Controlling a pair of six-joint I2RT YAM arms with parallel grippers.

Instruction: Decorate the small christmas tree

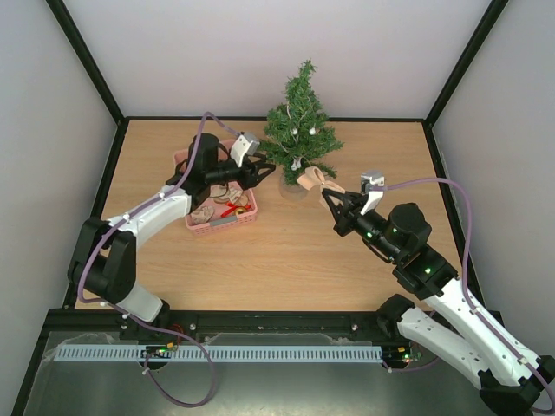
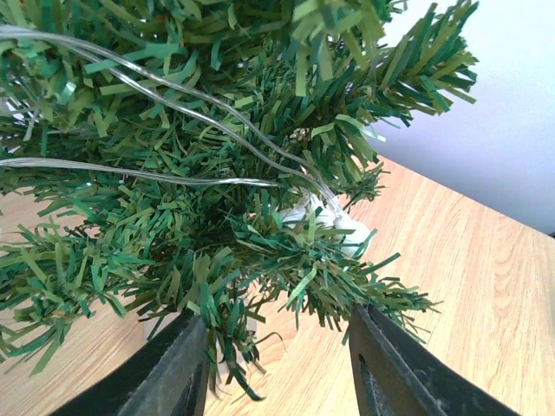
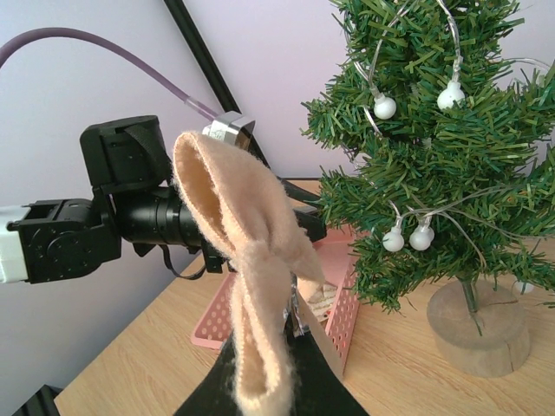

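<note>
The small Christmas tree stands on a round wooden base at the back of the table, strung with a clear wire and white bulbs. My left gripper is at the tree's lower left side. Its fingers are parted, and a drooping green branch tip shows by the left one; whether they touch cannot be told. In front of the tree, my right gripper is shut on a peach fabric bow, which hides most of the fingertips in the right wrist view.
A pink basket with several ornaments, among them a red ribbon piece, sits under the left arm. The front and right of the table are clear.
</note>
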